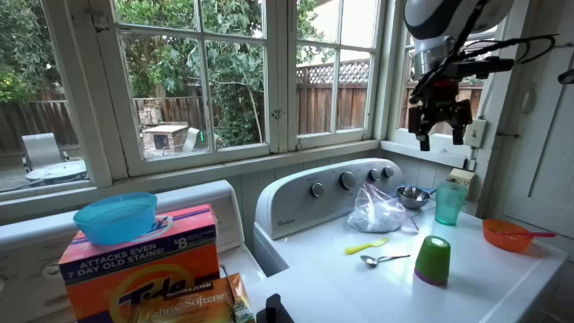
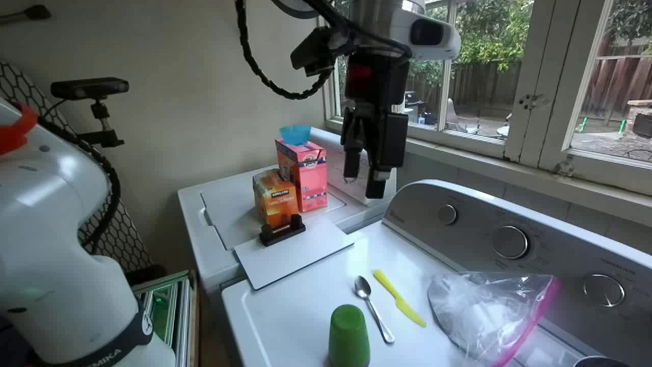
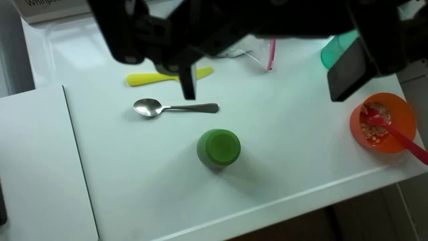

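High above the white machine top, my gripper (image 1: pixel 442 141) hangs open, its fingers well apart and nothing between them. The wrist view looks down past the fingers at a green cup (image 3: pixel 220 148), upside down on the surface. Behind the cup lie a metal spoon (image 3: pixel 176 107) and a yellow knife (image 3: pixel 170 76), roughly side by side. An orange bowl (image 3: pixel 383 122) with crumbly food and a red spoon (image 3: pixel 405 140) in it sits near the right edge. Toward the control panel rests a clear zip bag (image 2: pixel 483 312). A teal cup (image 1: pixel 450 202) stands at the back right beside a metal bowl (image 1: pixel 413 197).
The control panel (image 1: pixel 333 188) rises along the back, under the windows. On the neighbouring machine stand a detergent box (image 1: pixel 140 258) with a blue bowl (image 1: pixel 115 218) on top and a fabric softener box (image 2: pixel 276 197). Between the green cup and orange bowl the surface is clear.
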